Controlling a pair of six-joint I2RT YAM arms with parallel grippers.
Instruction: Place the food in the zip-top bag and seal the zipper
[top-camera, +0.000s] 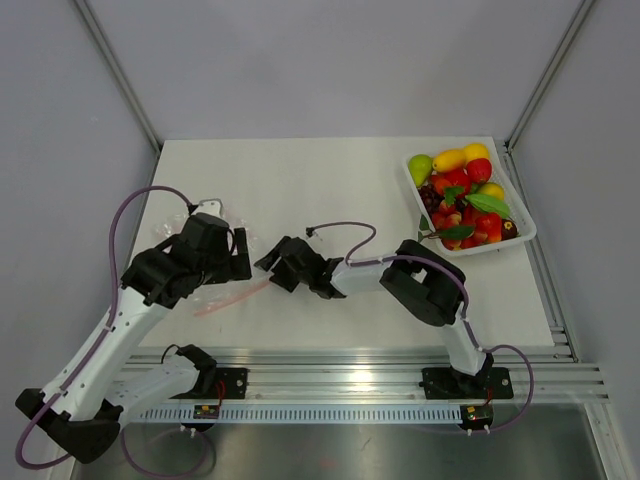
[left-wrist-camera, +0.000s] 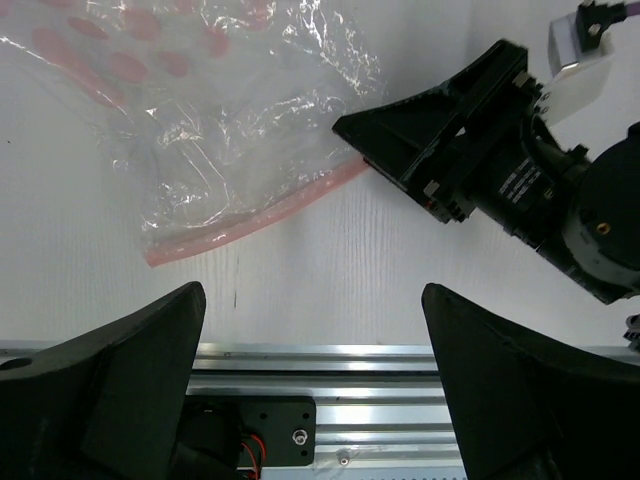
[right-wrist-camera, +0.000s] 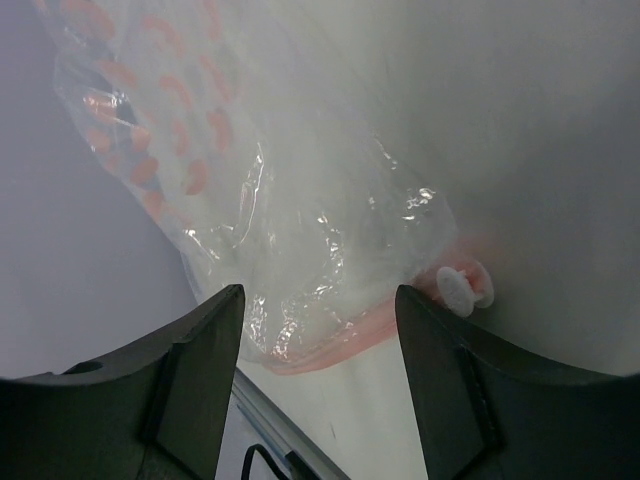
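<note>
A clear plastic bag with pink spots (left-wrist-camera: 240, 130) lies flat at the table's left, partly under my left arm in the top view. Its pink zipper strip (left-wrist-camera: 255, 217) runs along the near edge. At the strip's right end sits a white slider (right-wrist-camera: 458, 291), just outside the right finger's tip in the right wrist view. My right gripper (top-camera: 272, 274) is at that corner, fingers apart, with the bag stretching beyond them. Over the bag, my left gripper (top-camera: 240, 254) stands open, nothing between its fingers. Inside the bag no food shows.
A white basket (top-camera: 527, 218) filled with fruit and vegetables stands at the right rear, a yellow lemon (top-camera: 476, 152) at its back. The middle of the white table (top-camera: 310, 180) is clear. A metal rail (top-camera: 330, 361) borders the front.
</note>
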